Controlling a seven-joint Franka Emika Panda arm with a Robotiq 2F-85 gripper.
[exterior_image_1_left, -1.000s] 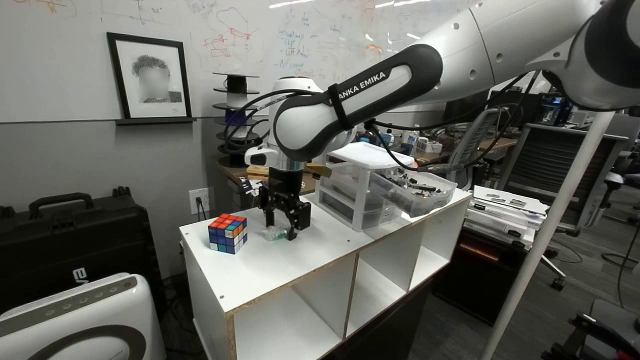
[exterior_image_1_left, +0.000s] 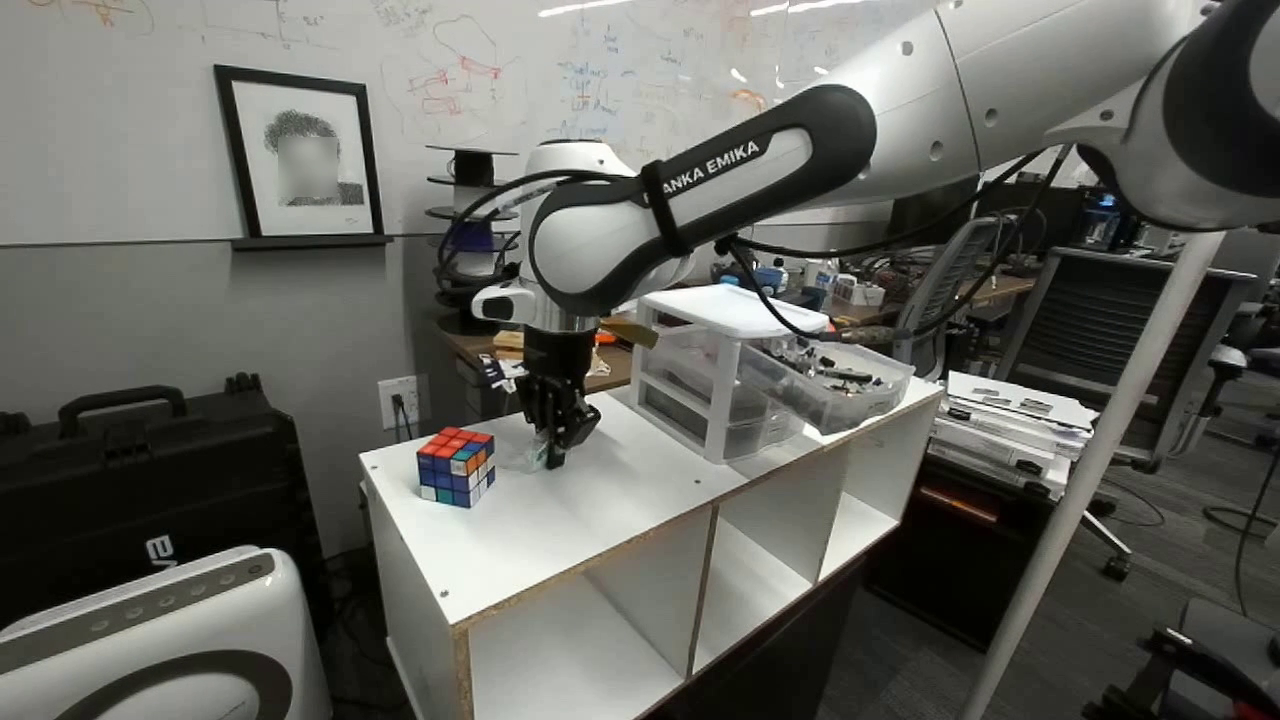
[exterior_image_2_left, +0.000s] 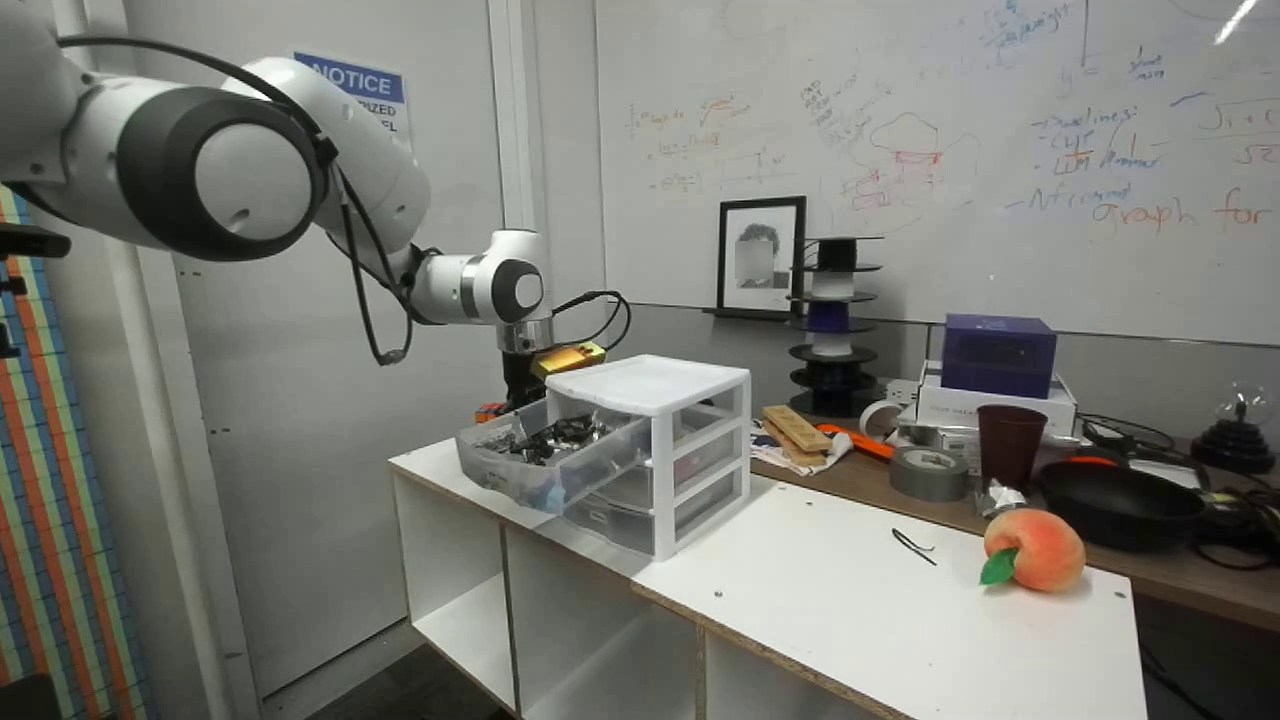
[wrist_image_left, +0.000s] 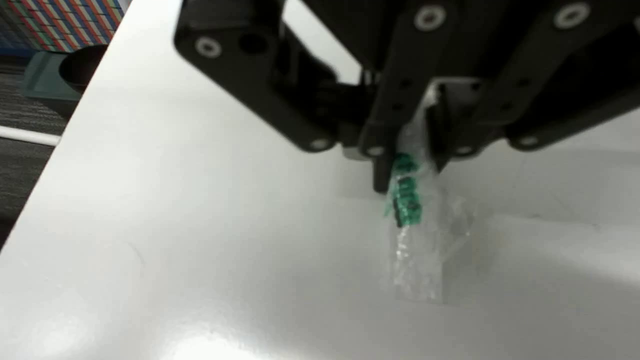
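Clear crinkled plastic with green markings (wrist_image_left: 420, 240) hangs from my gripper in the wrist view, caught between its fingers. In exterior view 1 my gripper (exterior_image_1_left: 549, 458) is shut on this plastic (exterior_image_1_left: 531, 454), just over the white shelf top (exterior_image_1_left: 624, 492). Whether the plastic still touches the shelf I cannot tell. A Rubik's cube (exterior_image_1_left: 456, 468) with a red top sits to the left of the gripper, apart from it. Exterior view 2 hides my fingertips behind the drawer unit.
The clear drawer unit (exterior_image_1_left: 720, 318) stands on the shelf right of the gripper, its top drawer (exterior_image_2_left: 510, 474) pulled out and full of small dark parts. Beyond it lie a peach (exterior_image_2_left: 1038, 552) and a thin black item (exterior_image_2_left: 914, 547). The shelf's front left is clear.
My gripper was open around the plastic and has closed on it. The arm has shifted a little left and the plastic now stands more upright. The cube has stayed put.
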